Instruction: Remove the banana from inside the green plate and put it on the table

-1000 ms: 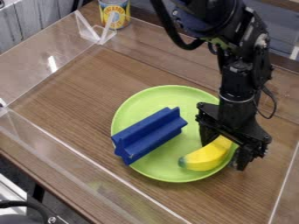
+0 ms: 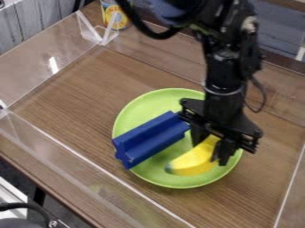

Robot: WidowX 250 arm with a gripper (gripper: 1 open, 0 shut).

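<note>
The yellow banana (image 2: 192, 159) is over the right part of the green plate (image 2: 141, 104), its lower-left end showing below the gripper. My black gripper (image 2: 217, 150) is shut on the banana, and its fingers hide the upper-right end. Whether the banana touches the plate or hangs just above it, I cannot tell.
A blue block (image 2: 150, 140) lies on the left side of the plate, close to the banana. Bare wooden table (image 2: 71, 100) stretches to the left and behind. At the top left stand a can (image 2: 114, 15) and a clear-walled edge.
My gripper has shut on the banana and shifted left, toward the plate's middle. The banana has moved left with it and sits nearer the blue block. Plate and block look unmoved.
</note>
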